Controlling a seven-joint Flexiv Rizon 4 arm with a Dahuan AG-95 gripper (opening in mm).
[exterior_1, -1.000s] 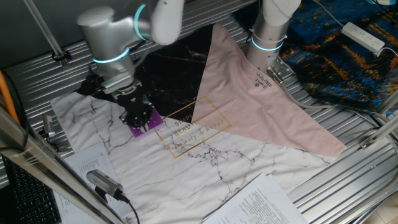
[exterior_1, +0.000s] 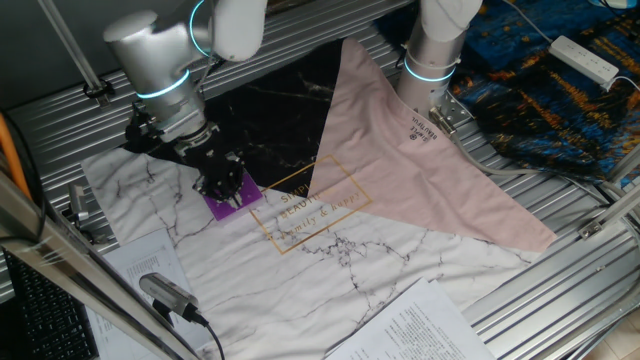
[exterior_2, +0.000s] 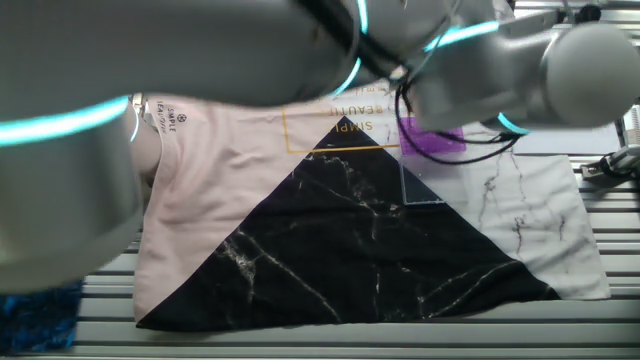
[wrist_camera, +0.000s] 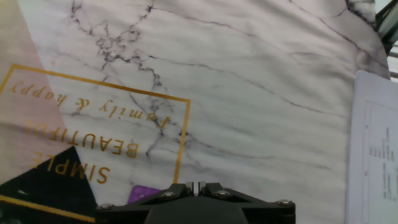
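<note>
A flat purple piece (exterior_1: 243, 205) lies on the marble-print cloth (exterior_1: 330, 290), largely covered by my gripper (exterior_1: 236, 198) in exterior view 1. Exterior view 2 shows the purple piece (exterior_2: 440, 138) with a clear, thin-edged panel (exterior_2: 425, 187) beside it over the black print. In the wrist view my gripper reaches in from the bottom edge, its fingers together and nothing visible between them. Only a corner of the purple piece (wrist_camera: 143, 193) shows there, left of the fingertips. Whether the fingers touch it cannot be told.
Printed sheets (exterior_1: 415, 325) lie at the front edge, with more paper (exterior_1: 150, 265) at left. A small grey device (exterior_1: 168, 292) on a cable stands near a metal post. A power strip (exterior_1: 583, 60) rests on the dark patterned cloth. The cloth's middle is free.
The arm's wrist has swung left and tilted in exterior view 1, while the fingertips stay over the purple piece. The purple piece shows no clear shift.
</note>
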